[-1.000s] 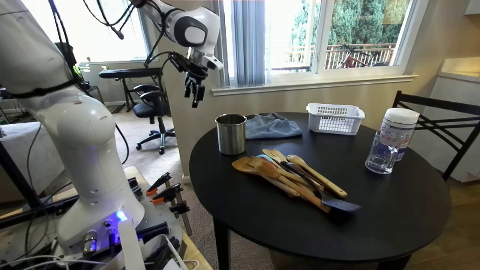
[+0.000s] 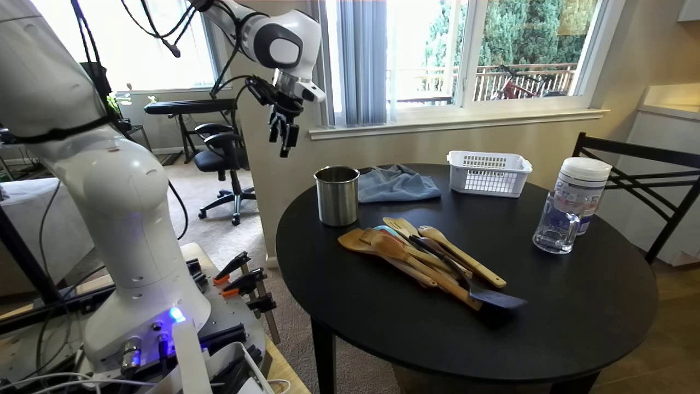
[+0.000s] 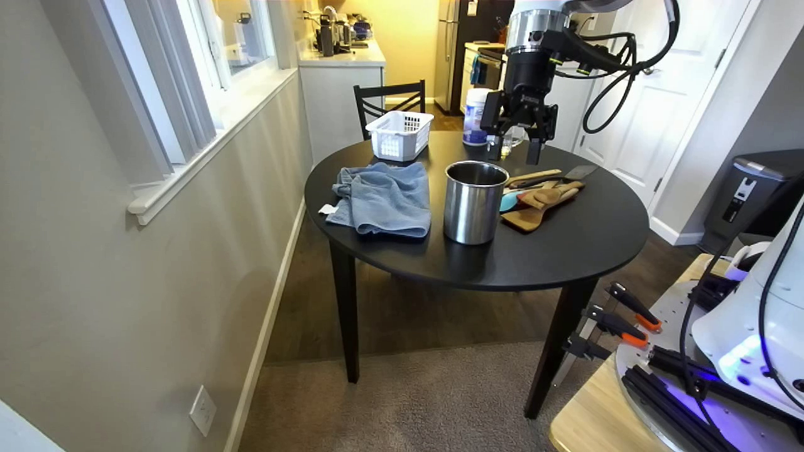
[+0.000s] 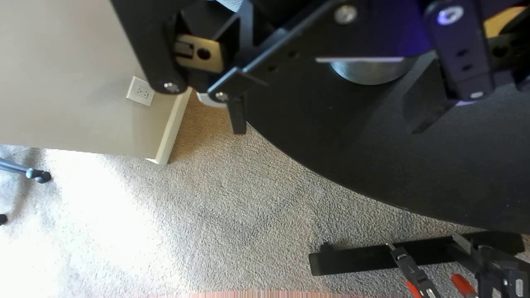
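Note:
My gripper (image 3: 514,154) stands open in the air, with a wide gap between its fingertips and nothing in it. From the wrist view, one of its fingers (image 4: 238,115) is over the carpet and the other is over the black table. A steel canister (image 2: 338,197) stands upright on the table near its left edge; the wrist view shows only its lower edge behind the gripper. Beside it, wooden and dark cooking utensils (image 2: 420,256) lie in a loose pile. A crumpled blue cloth (image 3: 384,199) is on the table by the canister.
Toward the back of the round black table (image 2: 407,328) is a white plastic basket (image 2: 489,174). A clear glass mug (image 2: 554,226) and a white-lidded container (image 2: 587,168) stand at the right. The table's front is bare. A windowed wall borders the far side.

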